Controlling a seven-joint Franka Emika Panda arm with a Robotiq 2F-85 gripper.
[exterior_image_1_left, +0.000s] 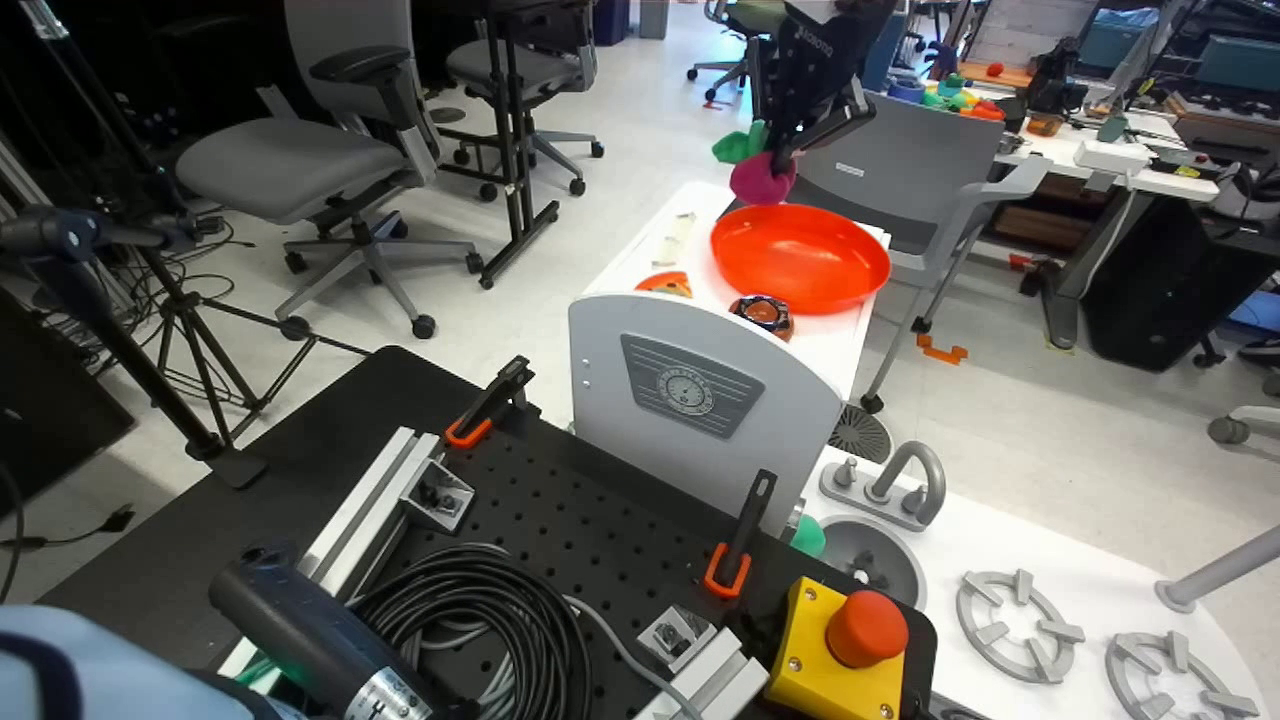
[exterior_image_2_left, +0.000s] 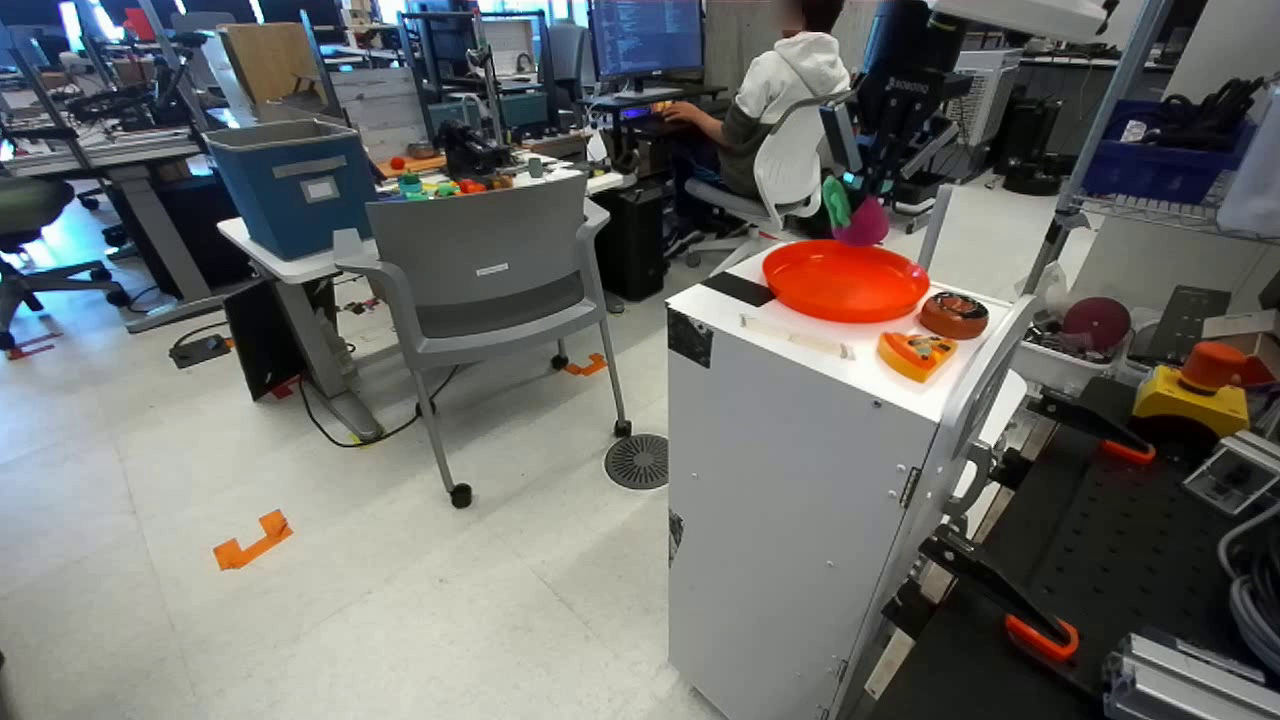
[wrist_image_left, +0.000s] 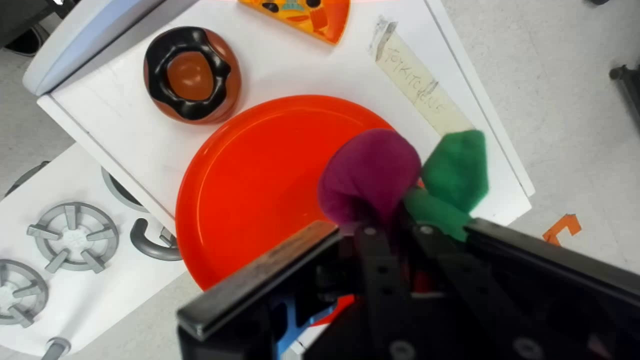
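Observation:
A purple toy with green leaves, perhaps a beet or radish, is held in my gripper, which is shut on it. In the wrist view the toy appears over the edge of the red plate, its green part off to the right. The first exterior view has the magenta toy just above the far-left rim of the plate. From the other side, the toy overlaps the plate's back rim; whether they touch I cannot tell.
A toy donut and an orange pizza slice lie beside the plate on the white top. Taped to that top is a labelled strip. A grey upright panel borders one side; a grey chair stands behind.

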